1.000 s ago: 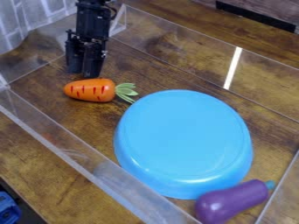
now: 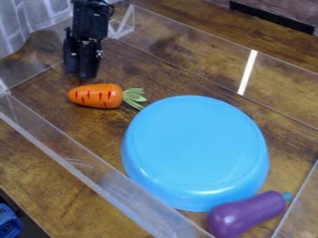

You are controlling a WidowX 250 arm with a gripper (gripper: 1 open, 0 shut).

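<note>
My black gripper (image 2: pixel 82 58) hangs at the upper left, low over the wooden floor of the clear-walled box, just behind an orange toy carrot (image 2: pixel 96 95) with green leaves. Whether its fingers are open or shut is hard to tell. A blue upturned plate or bowl (image 2: pixel 194 147) fills the right middle. A purple toy eggplant (image 2: pixel 246 213) lies at the lower right, beside the blue piece.
Clear plastic walls (image 2: pixel 35 130) border the area. The wooden surface is free at the back right, behind the blue piece. A blue object (image 2: pixel 6 221) sits outside at the lower left.
My gripper has shifted slightly to the left since about a second ago. The carrot, blue piece and eggplant have not moved.
</note>
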